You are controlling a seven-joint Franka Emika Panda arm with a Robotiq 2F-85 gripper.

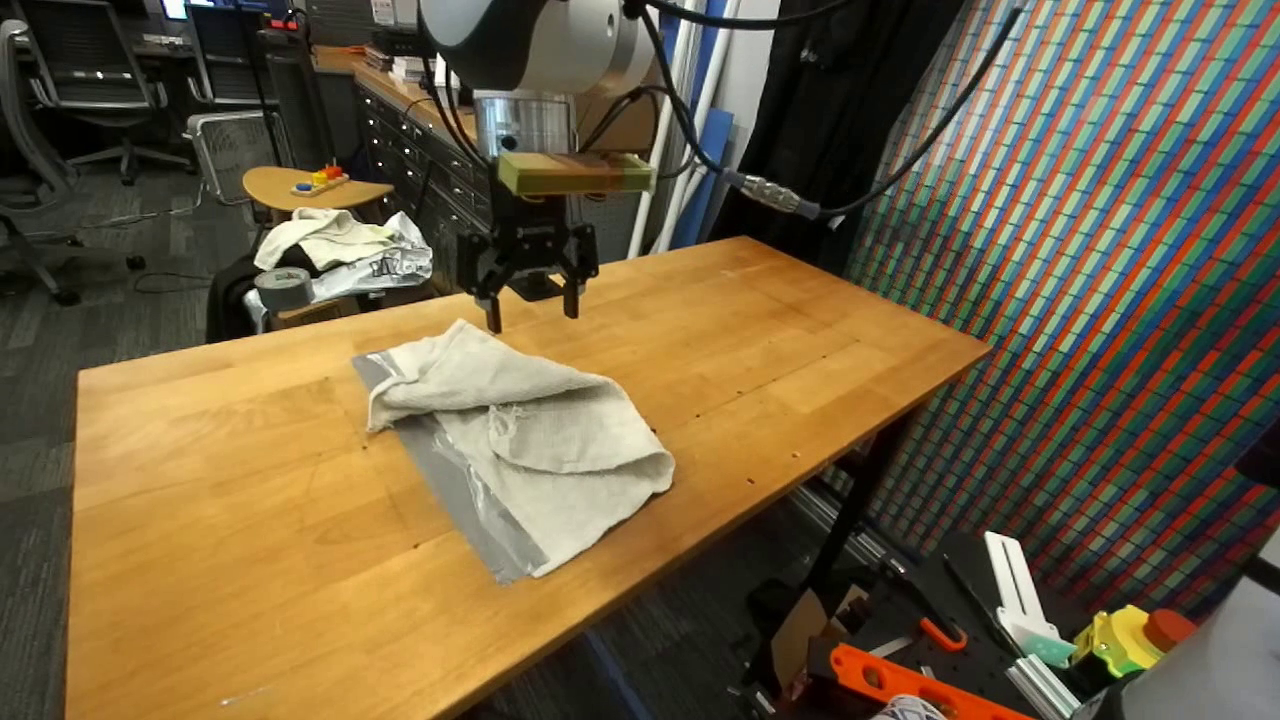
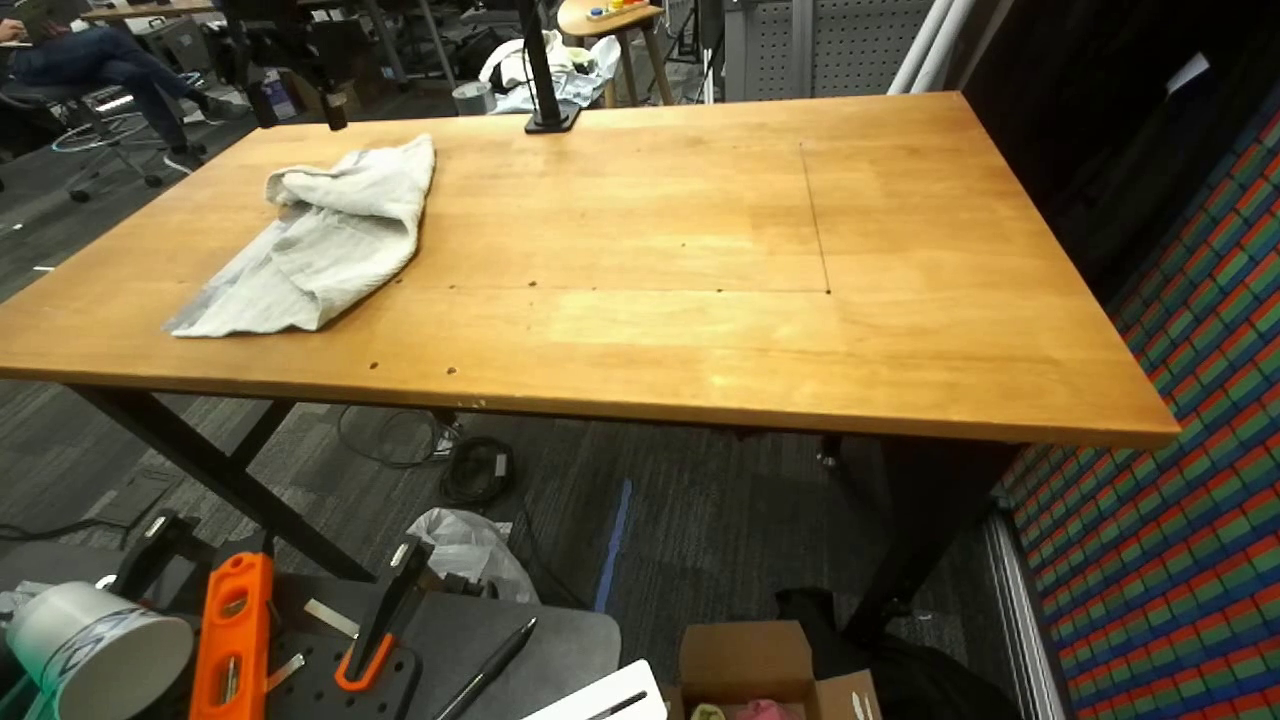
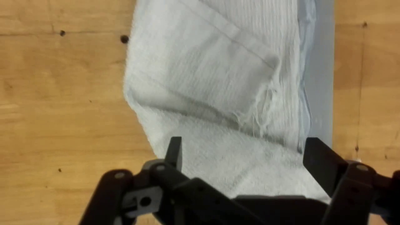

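Observation:
A pale, off-white towel [image 1: 552,420] lies rumpled on the wooden table, with its far corner folded over toward the left. Loose threads hang from an inner fold of the towel [image 3: 225,82], seen in the wrist view. A strip of silvery-grey tape [image 1: 462,492] runs along its left edge, partly covered by the cloth. Above the table, beyond the towel's far end, my gripper [image 1: 533,322] points down with its fingers wide apart. It is open, holds nothing and stands clear of the cloth. In the second exterior view the gripper [image 2: 300,118] appears at the upper left, behind the towel [image 2: 330,240].
The table [image 2: 672,264] is bare to the right of the towel. A black post [image 2: 549,96] stands on its far edge. Beyond that edge, a roll of tape [image 1: 284,289] and more cloth sit on a separate stand.

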